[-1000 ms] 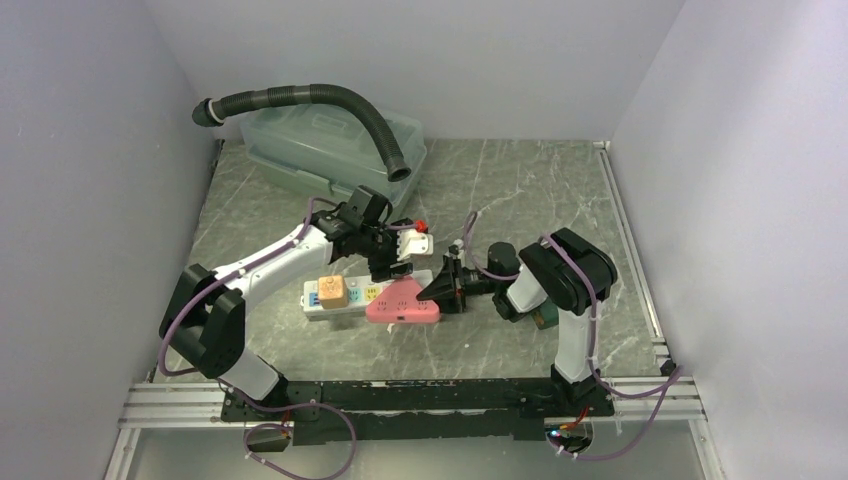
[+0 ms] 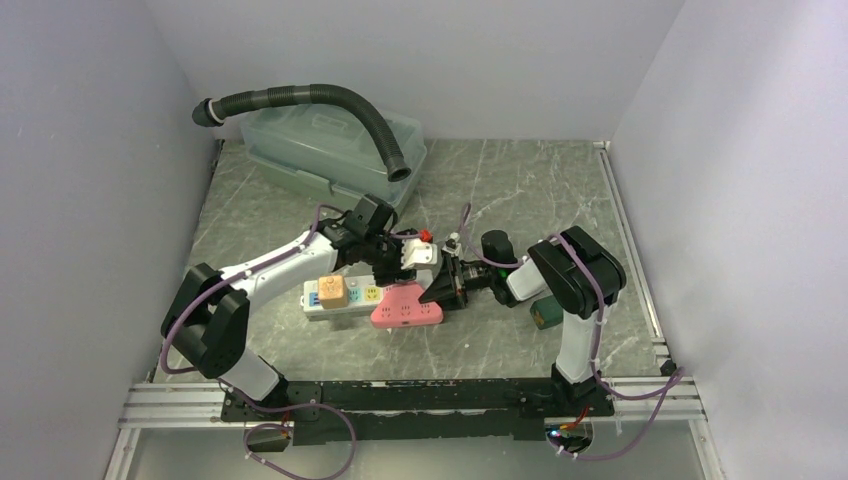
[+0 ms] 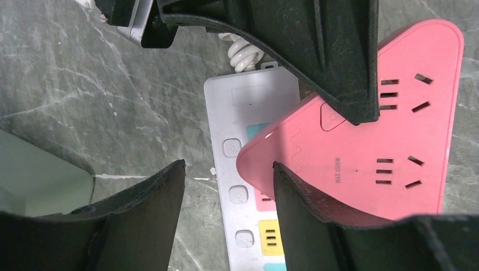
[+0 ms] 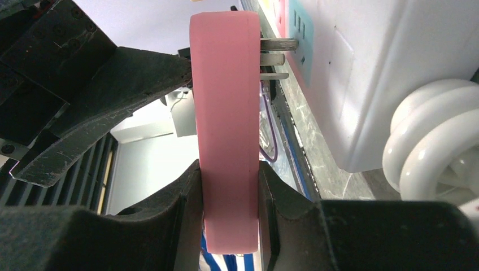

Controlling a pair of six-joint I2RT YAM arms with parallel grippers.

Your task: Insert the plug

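Observation:
The pink triangular plug (image 2: 407, 305) is clamped along its edge by my right gripper, which is shut on it. In the right wrist view, metal prongs (image 4: 278, 59) stick out of its side towards the teal socket (image 4: 301, 42) of the white power strip (image 4: 361, 84). Their length is exposed; whether the tips touch the socket face I cannot tell. From above, the plug (image 3: 361, 164) overlaps part of the strip (image 3: 229, 209). My left gripper is open over the strip, with nothing gripped; the plug's corner lies below its right finger.
A wooden block (image 2: 332, 292) sits on the strip's left end. A coiled white cord (image 4: 435, 135) lies at the strip's other end. Behind are a translucent bin (image 2: 330, 145) and black hose (image 2: 340, 95). A green object (image 2: 546, 312) lies beneath the right arm.
The pink plug has shifted slightly right and towards the front in my right gripper. The right arm has swung a little to the right, and the left gripper has edged right. The strip looks unmoved.

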